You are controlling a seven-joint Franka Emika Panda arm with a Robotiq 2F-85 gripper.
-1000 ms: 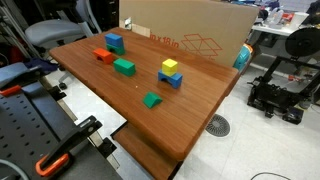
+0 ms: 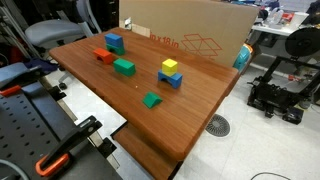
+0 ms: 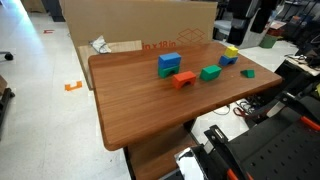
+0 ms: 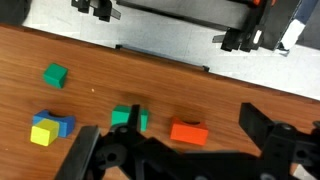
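Observation:
My gripper is open above the wooden table (image 2: 185, 118), its two black fingers wide apart and nothing held. In the wrist view a red block (image 4: 189, 132) shows between the fingers, well below them. A green block (image 4: 128, 115) lies partly behind the left finger. Farther left, a yellow cube (image 4: 44, 131) sits on a blue block (image 4: 66, 125), with a small green block (image 4: 55, 75) apart from them. A blue block (image 3: 169, 60) rests on a green one (image 3: 165, 72) beside the red bridge-shaped block (image 3: 183, 78).
A cardboard panel (image 3: 130, 30) stands along the table's far side. Black equipment with red-orange handles (image 2: 52, 165) is by the near side. Bare tabletop (image 3: 120, 95) lies free at the left in exterior view 2. A round drain (image 2: 218, 125) is in the floor.

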